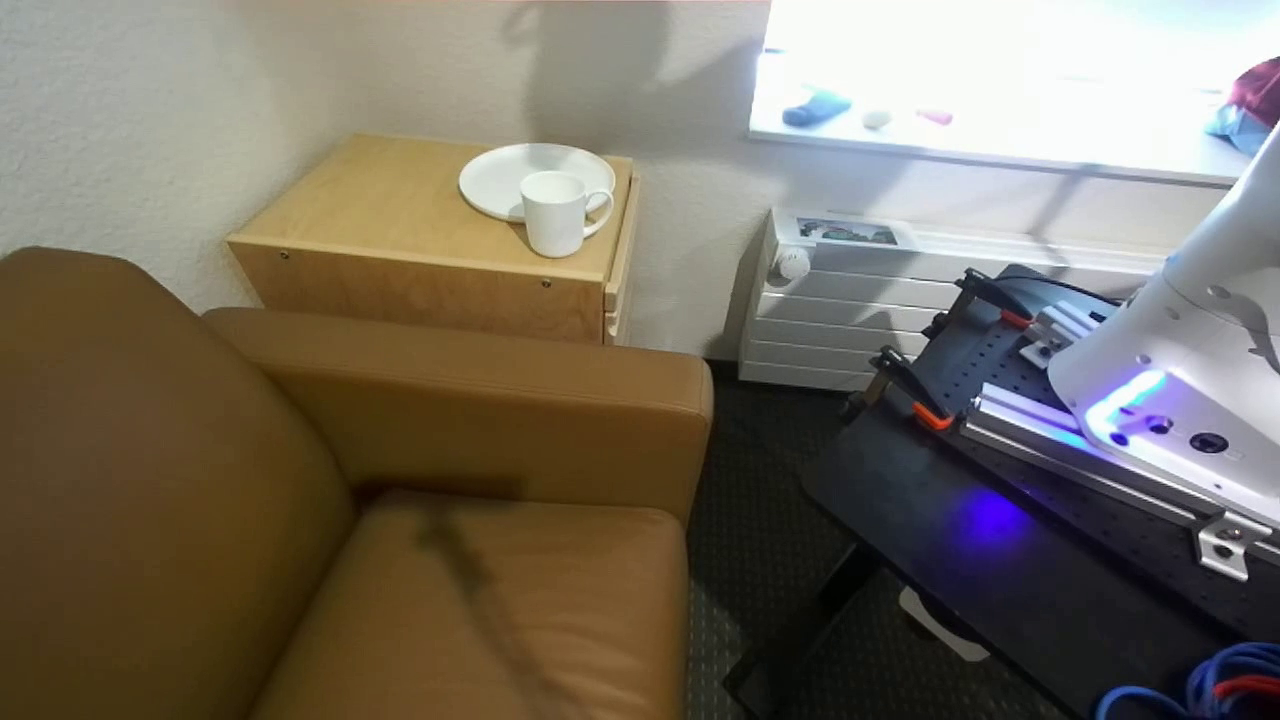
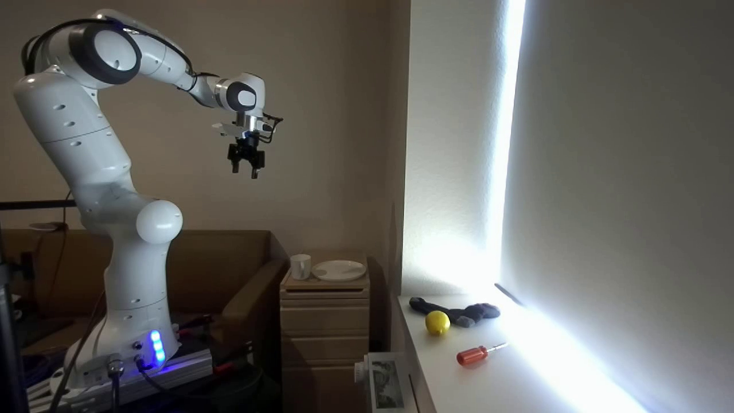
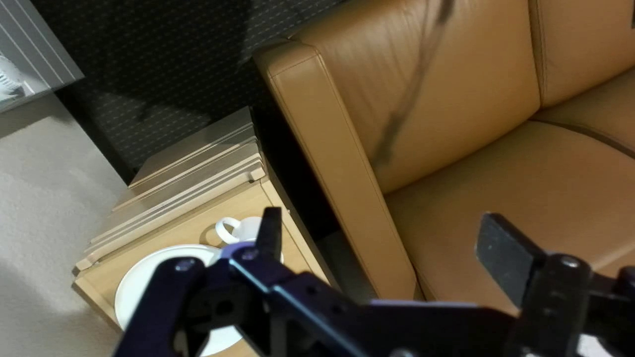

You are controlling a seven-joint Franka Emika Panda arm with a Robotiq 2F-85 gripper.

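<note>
High in the air hangs my gripper (image 2: 245, 172), open, with an empty gap between its fingers. The wrist view shows the fingers (image 3: 513, 256) wide apart, the sofa and cabinet far below them. A white mug (image 1: 554, 216) stands upright on the wooden cabinet, its handle toward the right in exterior view 1. Beside it lies a white plate (image 1: 492, 180), partly hidden by the mug there. In exterior view 2 the mug (image 2: 300, 267) is left of the plate (image 2: 339, 271). One finger covers part of the mug (image 3: 229, 229) in the wrist view.
The brown sofa's armrest (image 1: 480, 360) runs beside the cabinet (image 1: 360, 204). On the windowsill (image 2: 440, 371) are a lemon (image 2: 437, 323), a red-handled screwdriver (image 2: 472, 355) and a dark soft item (image 2: 468, 313). A radiator (image 1: 828, 312) sits below the window. The cabinet's left half is clear.
</note>
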